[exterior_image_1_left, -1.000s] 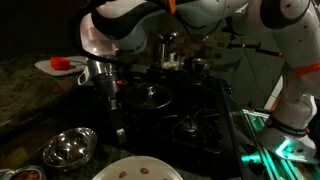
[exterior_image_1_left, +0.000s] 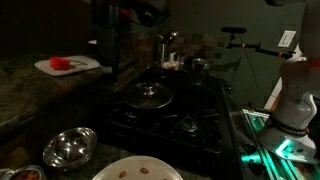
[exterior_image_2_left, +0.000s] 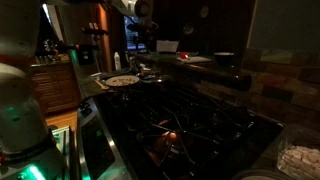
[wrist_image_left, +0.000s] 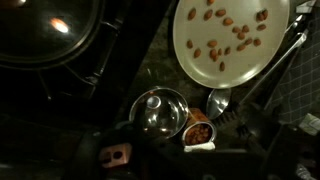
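Observation:
My gripper (exterior_image_1_left: 108, 62) hangs high at the back left of the counter in the first exterior view, dark and hard to make out. Its fingers stand open in the wrist view, with dark fingers low in the picture and nothing visibly held. Beneath it lie a shiny metal bowl (wrist_image_left: 160, 112), a small cup of almonds (wrist_image_left: 198, 133) and a metal spoon (wrist_image_left: 218, 102). A cream plate (wrist_image_left: 207, 75) has several almonds scattered over it.
The black stovetop (exterior_image_2_left: 185, 125) takes up the middle, with a lidded pan (exterior_image_1_left: 148, 95) on it. A red object (exterior_image_1_left: 62, 63) rests on a white board behind the bowl. A pot (exterior_image_1_left: 200, 66) stands at the far end.
The arm has lifted well up from beside the metal bowl, mostly out of the top of the first exterior view. The bowl and plate have stayed put.

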